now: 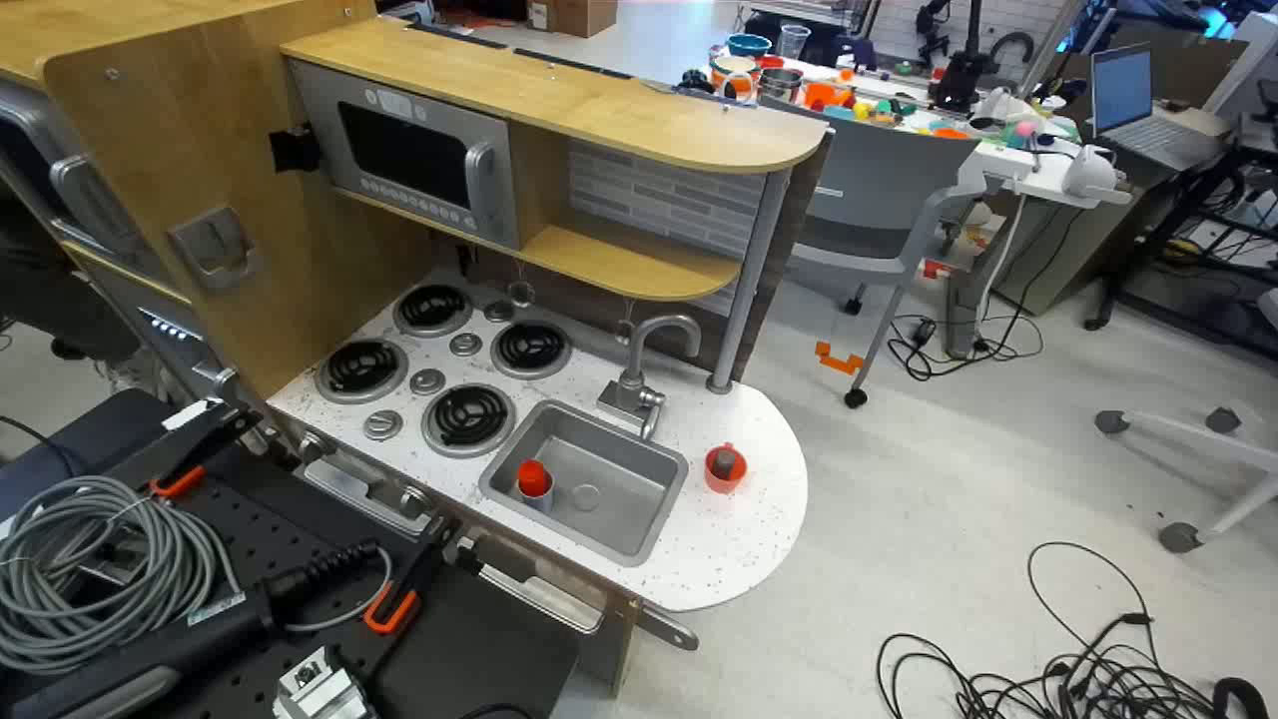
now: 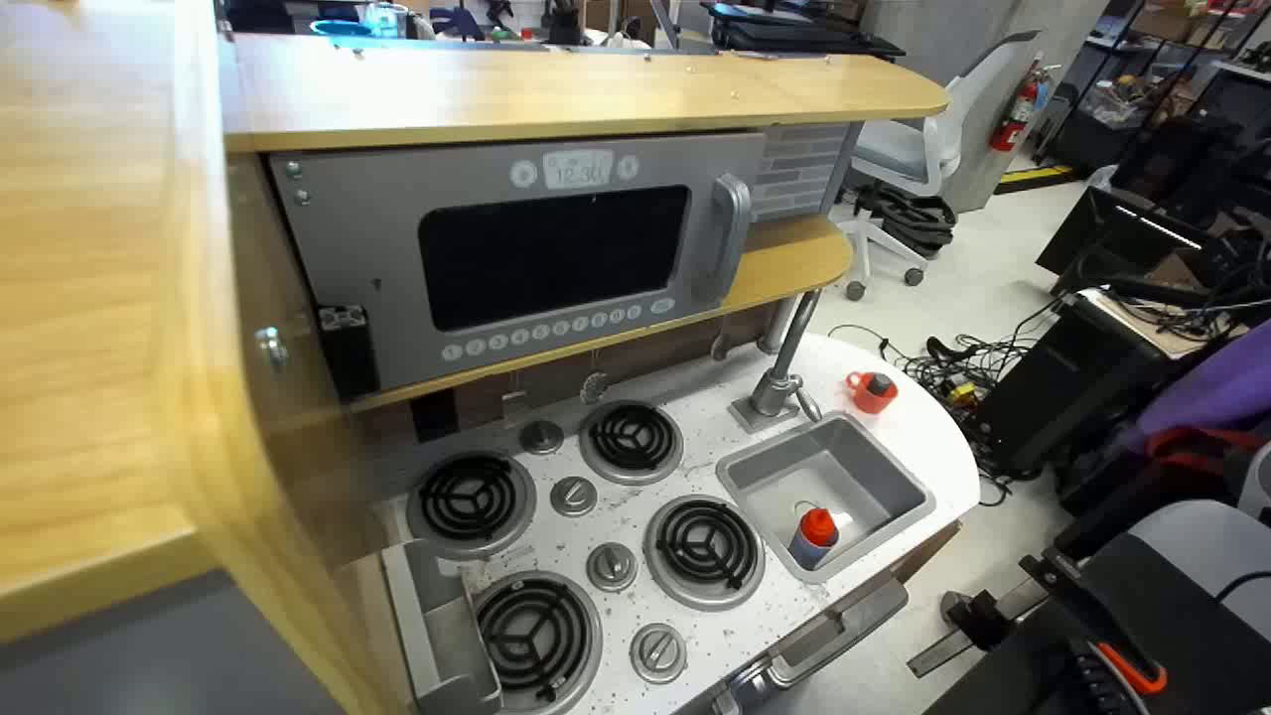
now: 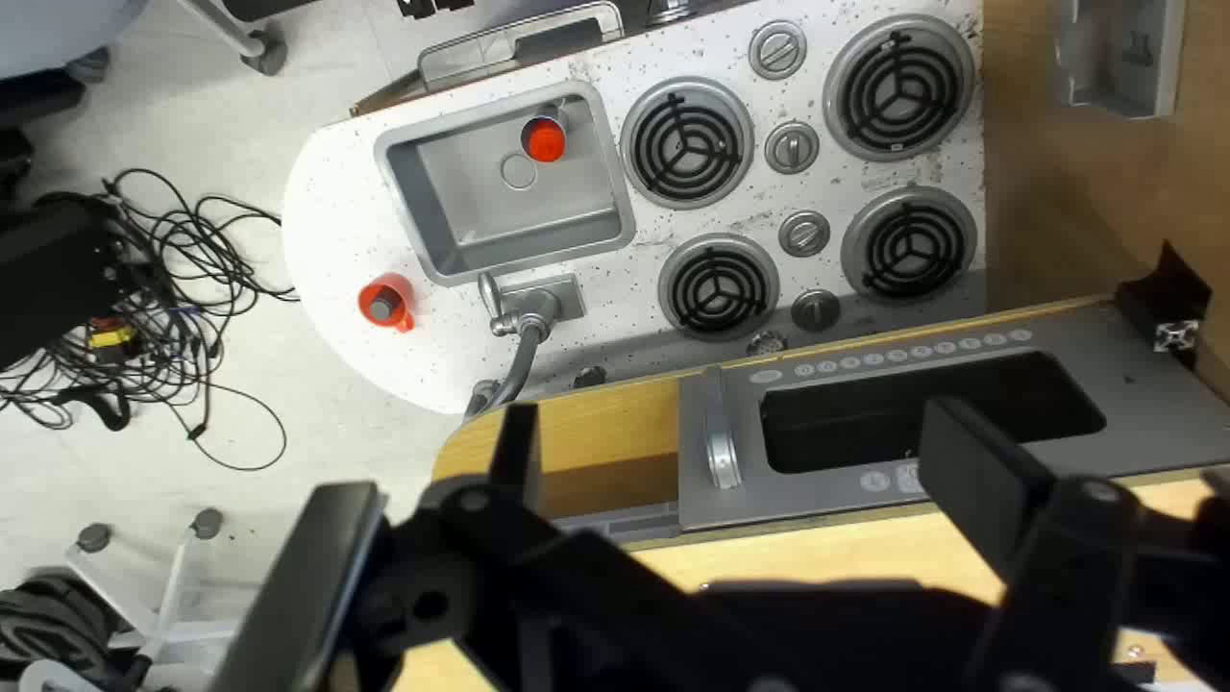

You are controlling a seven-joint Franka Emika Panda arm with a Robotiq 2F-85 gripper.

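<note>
My gripper shows at the bottom of the wrist view. Its dark fingers [image 3: 980, 479] stand wide apart, and the space between them is empty. It looks down over the toy kitchen, above the front of the microwave [image 3: 721, 444]. Inside the sink [image 1: 635, 497], near one corner, stands a small grey container with a red object [image 1: 533, 478] at its top. A red cup [image 2: 873, 399] with a handle rests on the white counter beside the sink, a dark object [image 2: 882, 383] inside it. Neither exterior view shows the gripper.
The faucet [image 1: 659, 342] rises behind the sink. Several black stove burners [image 2: 703, 542] and grey knobs cover the other half of the counter. A wooden shelf [image 1: 647, 262] and its post [image 1: 752, 276] overhang the back. Bare counter surrounds the red cup.
</note>
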